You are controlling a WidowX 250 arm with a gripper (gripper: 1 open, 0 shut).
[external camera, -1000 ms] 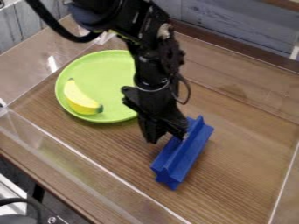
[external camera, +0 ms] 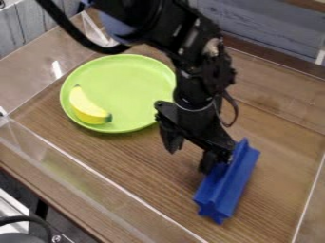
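My black gripper hangs over the middle of the wooden surface, open, its lower right part against the upper left side of a blue bar-shaped object, which lies at a slant on the right. A green plate sits at the upper left, with a yellow banana on its left side.
Bare wooden surface spans the front and the far right, inside a tray-like edge. A grey planked wall stands at the back. A black cable shows at the lower left corner.
The blue object has shifted to the right and turned slightly, with my gripper moving a little rightward beside it. The plate and banana stay in place.
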